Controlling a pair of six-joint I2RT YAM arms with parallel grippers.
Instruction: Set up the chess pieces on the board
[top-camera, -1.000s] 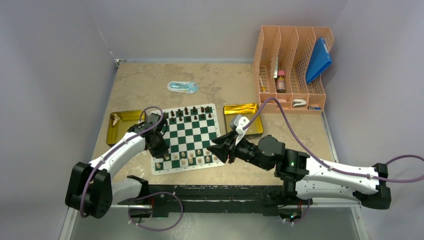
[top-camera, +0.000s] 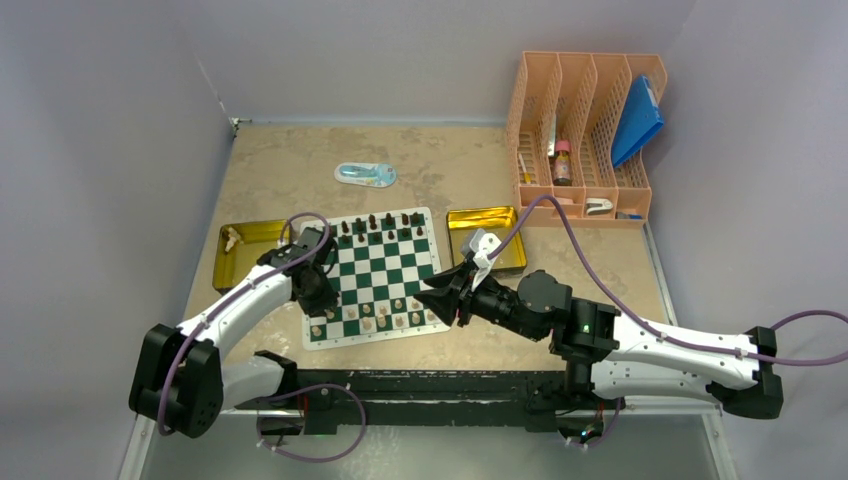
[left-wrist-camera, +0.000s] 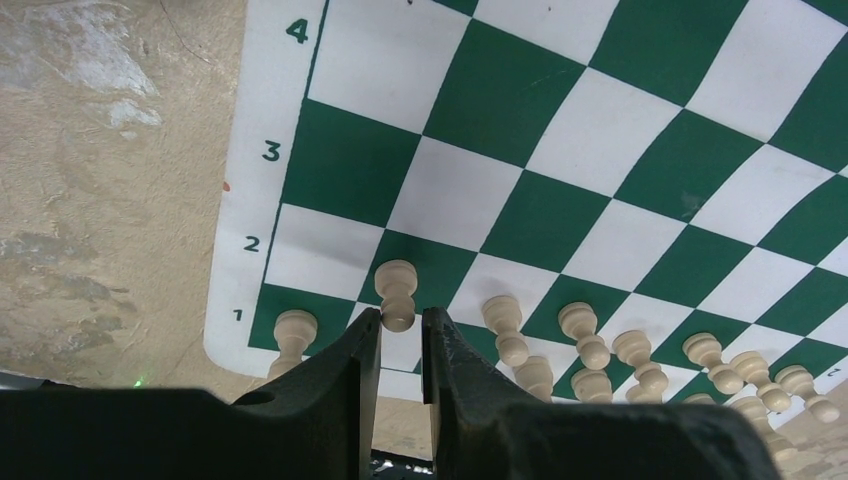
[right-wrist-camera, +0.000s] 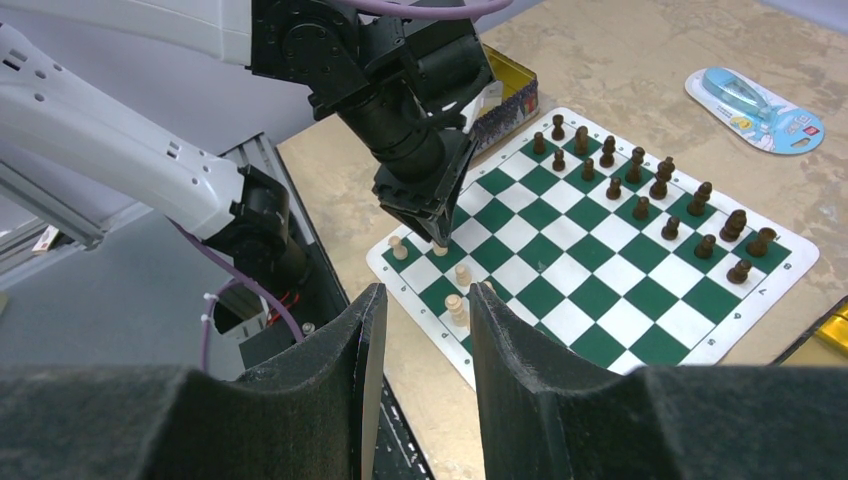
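Observation:
The chessboard (top-camera: 385, 270) has dark pieces along its far edge and light pieces along its near edge. My left gripper is low at the board's near left, fingertips part open at the head of a light pawn (left-wrist-camera: 396, 278) on a dark square by rank 2; whether they touch it is unclear. Another light piece (left-wrist-camera: 295, 330) stands on the corner square. My right gripper hangs near the board's right side, fingers a little apart, with nothing seen between them.
A gold tray (top-camera: 235, 265) with light pieces lies left of the board, another gold tray (top-camera: 510, 212) to the right. A blue-packaged item (top-camera: 365, 174) lies behind the board, and a pink organizer (top-camera: 535, 90) stands at the back right.
My left arm has shifted very slightly in the top view; otherwise nothing visibly differs.

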